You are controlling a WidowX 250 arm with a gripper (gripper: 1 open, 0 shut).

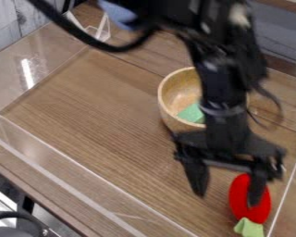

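Observation:
My black gripper (232,169) is lowered at the centre right, open, blurred by motion, its dark fingers just above and left of a red object (250,205) with a pale green top (247,228), like a strawberry toy, lying at the bottom right. Behind the arm, a tan bowl (177,93) holds a green item (191,113), partly hidden by the arm.
The wooden surface (82,130) is clear on the left and in the front middle. A raised edge runs along the back right, and a pale border lies at the far left.

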